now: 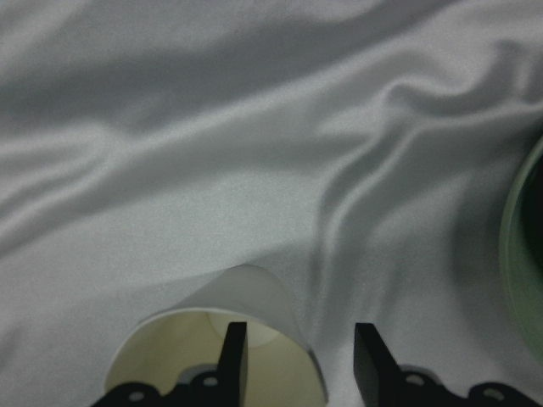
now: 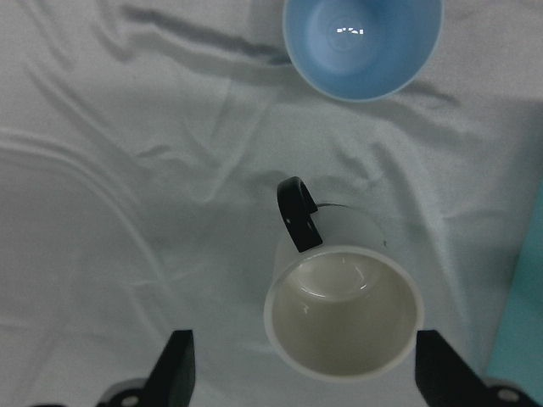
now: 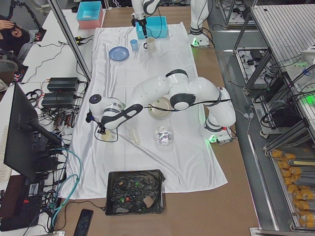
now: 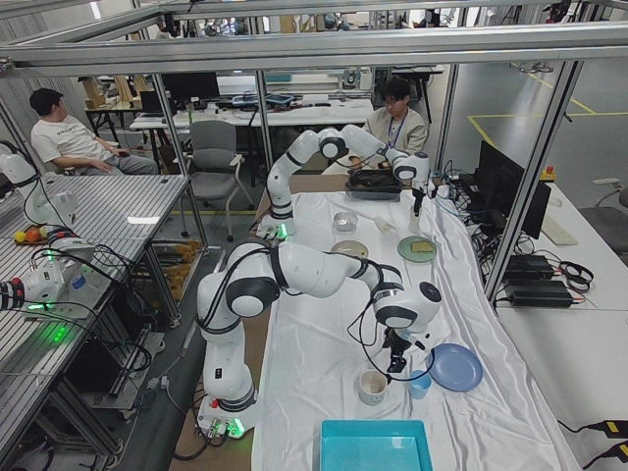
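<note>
My left gripper stands open just over a pale cream cup [image 1: 204, 339], whose mouth faces up at one finger; the edge of a green dish [image 1: 522, 246] shows at the right. My right gripper is open above a white mug [image 2: 344, 322] with a dark handle. A light blue cup [image 2: 363, 47] stands beyond the mug, and a blue plate [image 4: 454, 365] is beside them.
A turquoise bin [image 4: 374, 446] is near the mug. A cream plate [image 3: 159, 112], a foil item [image 3: 163, 135] and a black tray [image 3: 135, 206] lie on the white cloth or at its edge.
</note>
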